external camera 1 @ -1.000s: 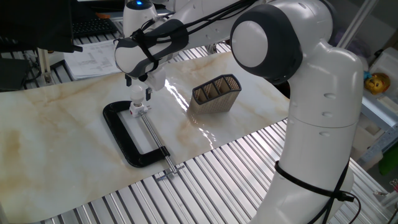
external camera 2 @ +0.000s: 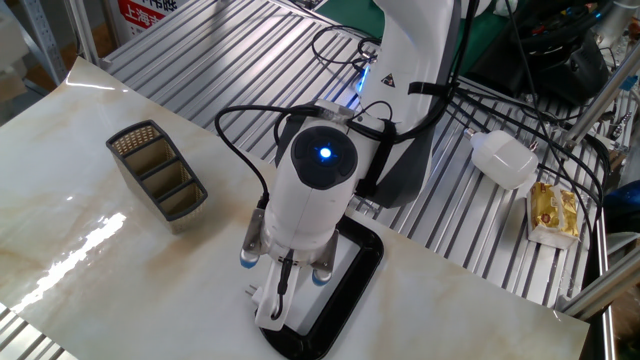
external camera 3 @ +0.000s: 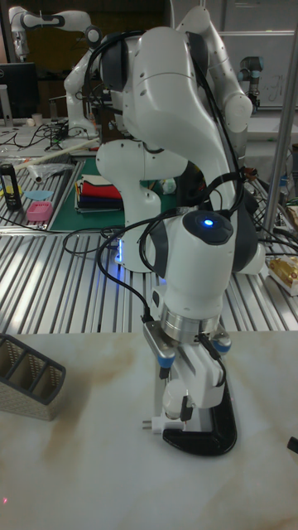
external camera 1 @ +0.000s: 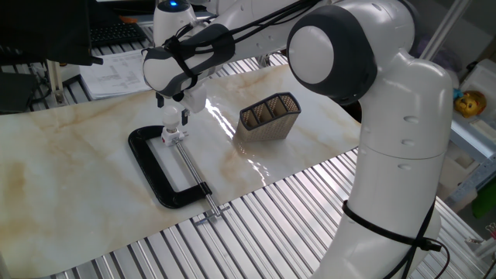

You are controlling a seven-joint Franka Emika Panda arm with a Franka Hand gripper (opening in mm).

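A black C-clamp [external camera 1: 160,174] with a silver screw lies flat on the marbled sheet. By its far end is a small white plug-like piece [external camera 1: 172,138] with a rounded white part above it; in exterior view 3 two metal prongs of the plug [external camera 3: 148,425] point left. My gripper [external camera 1: 172,109] is lowered over this white piece, its dark fingertips [external camera 1: 184,117] apart on either side of the rounded part. Whether they press on it is hidden. From above, in exterior view 2, the arm's wrist covers part of the clamp [external camera 2: 355,285].
A brown mesh organizer [external camera 1: 270,118] with several open compartments stands upright on the sheet, apart from the clamp. Slatted metal table [external camera 1: 310,205] borders the sheet. A white bulb-shaped item [external camera 2: 503,160] and a gold-and-white box [external camera 2: 553,215] sit beyond the arm. Bare sheet lies left of the clamp.
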